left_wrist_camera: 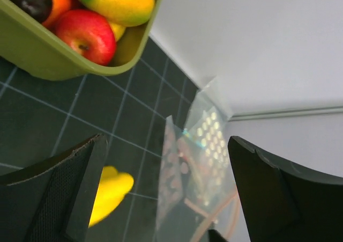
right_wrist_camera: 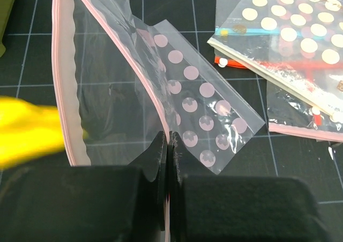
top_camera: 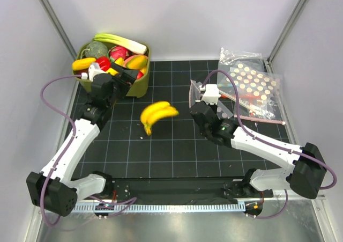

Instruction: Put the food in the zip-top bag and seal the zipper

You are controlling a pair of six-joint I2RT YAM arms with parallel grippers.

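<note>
Yellow bananas point(top_camera: 156, 114), blurred, are over the dark grid mat between the basket and the clear bag; whether they touch the mat I cannot tell. In the right wrist view the bananas point(right_wrist_camera: 29, 129) are left of the bag's pink rim. My left gripper is open, its fingers wide apart with nothing held between them; the bananas point(left_wrist_camera: 111, 192) show beyond its left finger. My right gripper is shut on one pink-edged side of the zip top bag point(right_wrist_camera: 107, 102). The bag's mouth gapes, with no food visible inside.
A green basket point(top_camera: 140, 88) heaped with fruit and vegetables stands at the back left, beside the left gripper. More clear dotted bags point(top_camera: 257, 86) lie flat at the back right. The mat's front part is bare.
</note>
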